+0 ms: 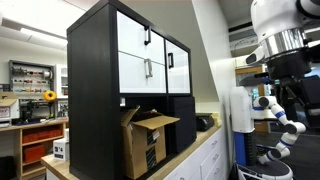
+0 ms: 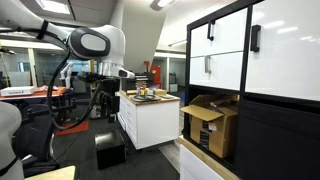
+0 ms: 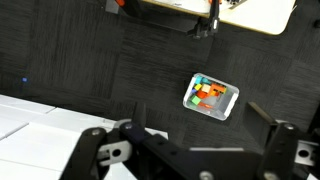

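My gripper shows along the bottom of the wrist view, its dark fingers spread wide with nothing between them. It faces down from well above the dark floor. Farther below lies a small clear tray [image 3: 232, 106] holding several orange, green, yellow and blue pieces. A tall black shelf unit [image 1: 92, 95] with white doors [image 1: 132, 75] stands to one side. In one of its open cells sits a cardboard box [image 1: 150, 122] with its flaps open; the inside is hard to make out.
White drawers [image 1: 212, 155] run beneath the shelf unit, under a wooden counter. Another white cabinet [image 2: 150, 122] with items on top stands behind the arm. A wooden-topped surface [image 3: 245, 12] edges the top of the wrist view. Open floor surrounds the tray.
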